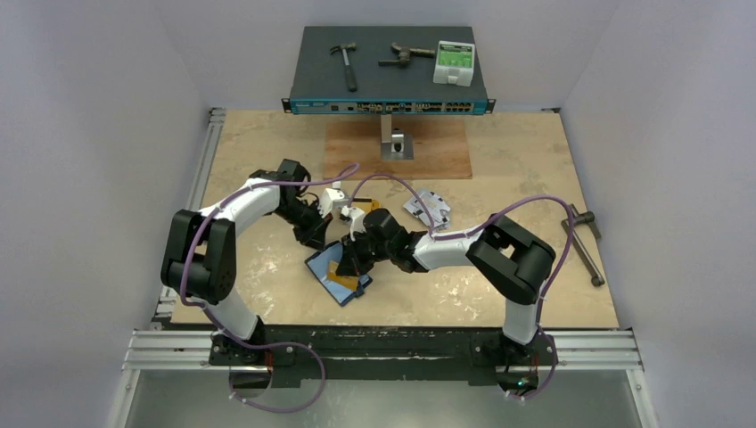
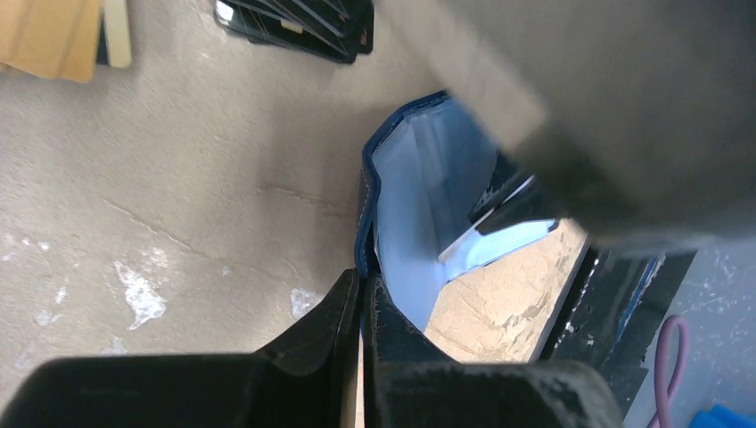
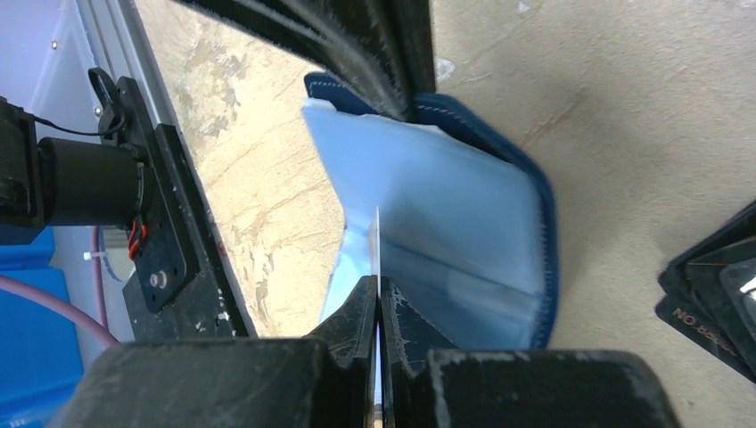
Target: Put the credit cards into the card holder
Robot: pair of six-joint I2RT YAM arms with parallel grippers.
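The blue card holder [image 1: 323, 267] with a dark navy rim stands propped open on the table. In the left wrist view, my left gripper is shut, its tips touching the holder's navy rim [image 2: 367, 192]; I see nothing clearly between them. My right gripper is shut on a thin card [image 3: 375, 241], seen nearly edge-on in front of the holder's blue inside [image 3: 446, 187]. From above, that card [image 1: 342, 279] looks yellow-orange and overlaps the holder. How deep it sits in a pocket cannot be told.
Black cards [image 2: 308, 22] and yellow cards [image 2: 53, 36] lie fanned just beyond the holder. Silvery cards [image 1: 429, 209] lie farther right. A metal tool [image 1: 584, 245] rests at the right table edge. Both arms crowd close over the holder; the right front table is clear.
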